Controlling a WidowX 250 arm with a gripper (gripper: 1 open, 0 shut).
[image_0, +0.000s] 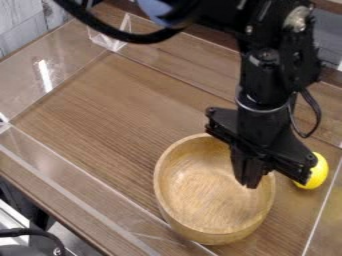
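Observation:
A black robot gripper hangs over the back right part of a wooden bowl, its fingertips low by the rim and looking shut, with no object visible between them. A yellow object, partly hidden by the arm, lies on the table just right of the bowl and gripper.
The wooden table is mostly clear to the left and behind. A small clear plastic piece stands at the back left. A dark cable lies at the lower left corner, and a clear plastic edge runs along the right.

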